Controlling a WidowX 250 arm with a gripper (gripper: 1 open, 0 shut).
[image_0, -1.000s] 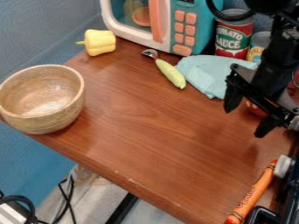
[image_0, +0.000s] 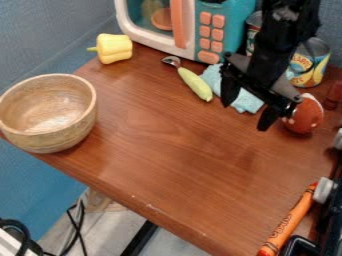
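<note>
My black gripper (image_0: 246, 105) hangs over the right rear of the wooden table, above a light blue cloth (image_0: 214, 78), with its fingers apart and nothing visible between them. A red-orange round object (image_0: 305, 118) lies just right of the gripper. A spoon with a pale yellow-green handle lies left of the cloth. A wooden bowl (image_0: 48, 108) sits at the table's left.
A toy microwave (image_0: 187, 25) stands at the back with a yellow pepper (image_0: 112, 48) beside it. Cans (image_0: 307, 63) are behind the gripper. An orange crayon-like tube (image_0: 291, 222) lies at the right edge. The middle is clear.
The gripper has moved left and up from the right edge, uncovering the red-orange object and now covering the tomato can.
</note>
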